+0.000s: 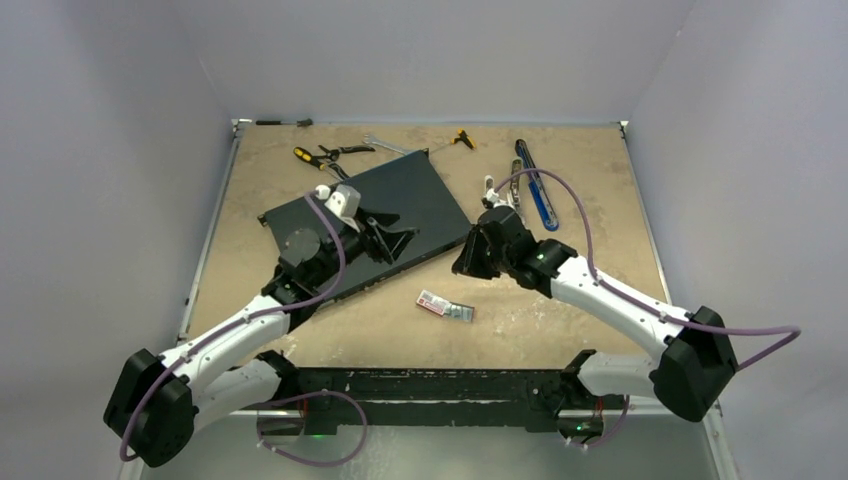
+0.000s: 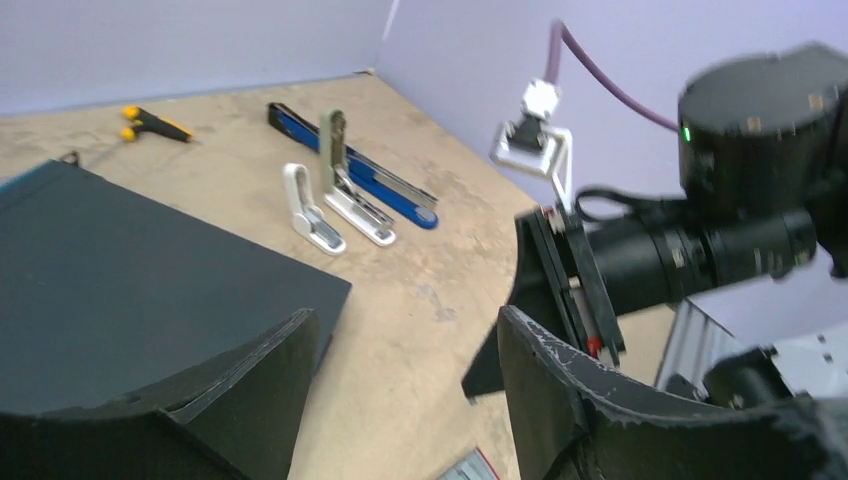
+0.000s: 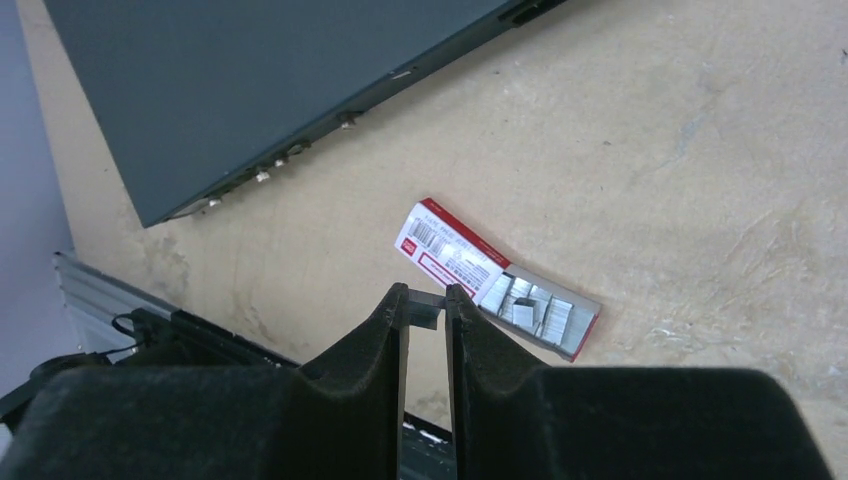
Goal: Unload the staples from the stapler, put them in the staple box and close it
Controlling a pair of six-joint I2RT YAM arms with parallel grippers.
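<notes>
My right gripper is shut on a small grey staple strip, held above a staple box (image 3: 450, 250) with silver strips beside its red-and-white lid. The box lies on the near middle of the table. My left gripper is open and empty over the dark panel. Two white staplers (image 2: 305, 210) (image 2: 355, 205) stand open at the back right, beside a long blue stapler (image 2: 400, 200).
The dark panel (image 1: 380, 210) covers the middle left. Pliers (image 1: 330, 160), a wrench (image 1: 385, 142) and a yellow tool (image 1: 462, 138) lie along the back. The front right of the table is fairly clear.
</notes>
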